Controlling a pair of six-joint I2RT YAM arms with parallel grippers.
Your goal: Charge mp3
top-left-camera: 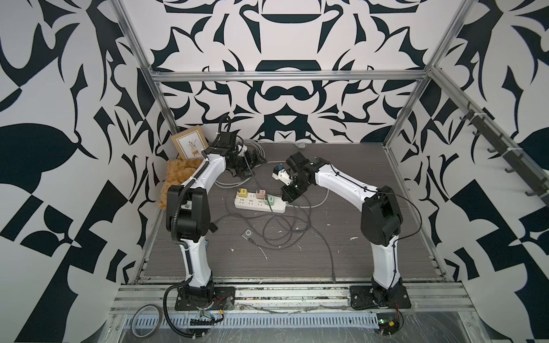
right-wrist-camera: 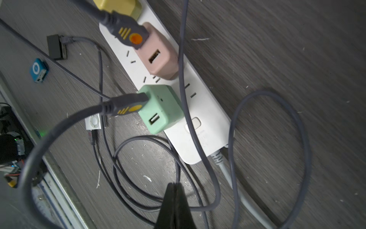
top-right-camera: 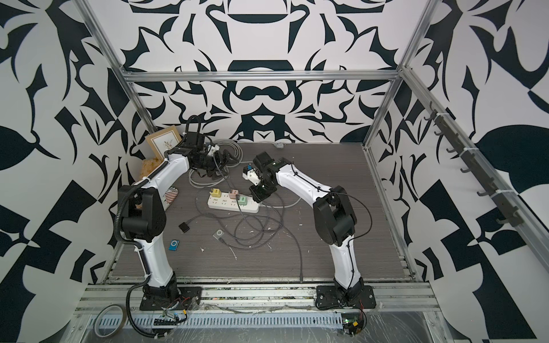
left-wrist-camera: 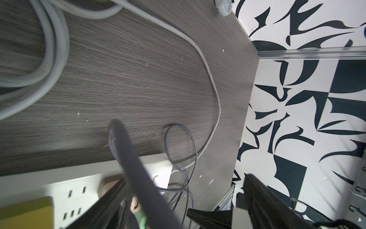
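On the white power strip (right-wrist-camera: 207,131) sit a yellow adapter (right-wrist-camera: 122,6), a pink one (right-wrist-camera: 158,49) and a green one (right-wrist-camera: 162,106). Cable plugs meet the pink (right-wrist-camera: 127,32) and green (right-wrist-camera: 125,105) adapters. A small silver player (right-wrist-camera: 92,121) has a cable at its end; a black item (right-wrist-camera: 57,47), also cabled, lies by a blue player (right-wrist-camera: 38,70). Behind the strip, my left gripper is open; a blurred grey cable (left-wrist-camera: 131,160) crosses close to the camera. By the strip's right end, my right gripper is shut, with nothing showing between its fingers.
Loose grey cable loops (top-left-camera: 286,228) lie in front of the strip. A coiled cable (top-right-camera: 231,149) lies behind it. At the left stand a picture frame (top-right-camera: 163,141) and a brown plush (top-left-camera: 174,171). The table's right side is clear.
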